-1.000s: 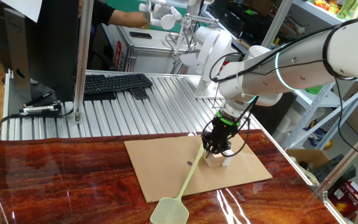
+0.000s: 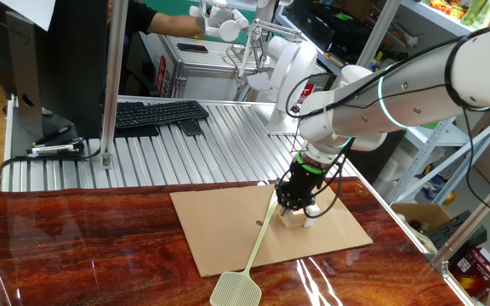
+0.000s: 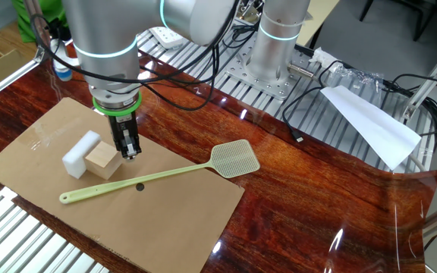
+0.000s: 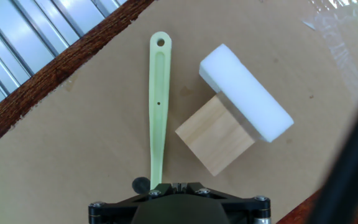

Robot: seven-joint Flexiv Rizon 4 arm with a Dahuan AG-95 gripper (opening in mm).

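A pale green fly swatter [image 3: 235, 159] lies across a brown cardboard sheet [image 3: 174, 216], its mesh head over the dark wooden table. Its handle [image 4: 159, 102] runs down the wrist view and passes out of sight at the gripper. My gripper is shut, its fingertips together slightly right of the handle; nothing shows between them. In exterior view 2 the gripper [image 3: 130, 158] points down beside the handle, close to the blocks. A light wooden block [image 4: 216, 134] touches a white foam-like block [image 4: 247, 93]. Exterior view 1 shows the gripper [image 2: 289, 204] partly hiding the blocks.
A small dark disc or hole [image 3: 139, 186] shows on the cardboard by the handle. Glossy wood table [image 2: 83, 246] is clear left of the sheet. Cables [image 3: 215, 61] hang round the arm. A white paper sheet [image 3: 374, 125] lies at the right on the metal frame.
Over the last second the swatter has shifted slightly, its head a little to the right in exterior view 1. The gripper has barely moved and the blocks look unmoved.
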